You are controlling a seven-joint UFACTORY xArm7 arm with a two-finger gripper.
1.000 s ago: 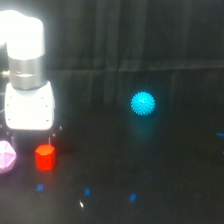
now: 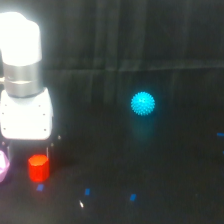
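At the left, the white arm comes down to my gripper [image 2: 27, 143], whose fingers are too dark to make out, so whether it is open or shut does not show. A red block [image 2: 38, 167] with an angular outline sits just below the white gripper body, slightly to its right. Cut off by the left edge is a pink ball [image 2: 3, 164], to the left of the red block. Well away to the right, a cyan ball with a bumpy surface [image 2: 143, 103] stands alone. Whether the gripper touches the red block or the pink ball cannot be seen.
Small blue marks [image 2: 87, 191] dot the dark surface [image 2: 110, 165] near the front. A dark backdrop rises behind. Between the red block and the cyan ball the surface looks clear.
The gripper has moved slightly left and lower in the view. The red block and the pink ball have shifted the same way. The cyan ball and the blue marks stay put.
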